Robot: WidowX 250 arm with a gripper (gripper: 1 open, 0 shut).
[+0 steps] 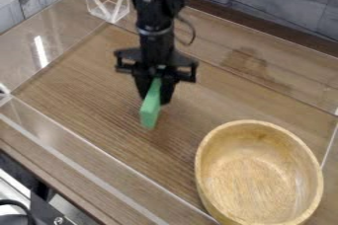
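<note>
My black gripper (154,77), somewhat blurred by motion, is in the middle of the view, above the wooden table (79,120). It is shut on a green elongated object (152,111), which hangs below it at a steep tilt. The fingertips are partly hidden behind the object and blurred.
A large pale yellow oval bowl (258,175) stands at the front right. A clear plastic piece lies at the far left edge. The table left and right of the gripper is clear. A black cable shows at the bottom left corner.
</note>
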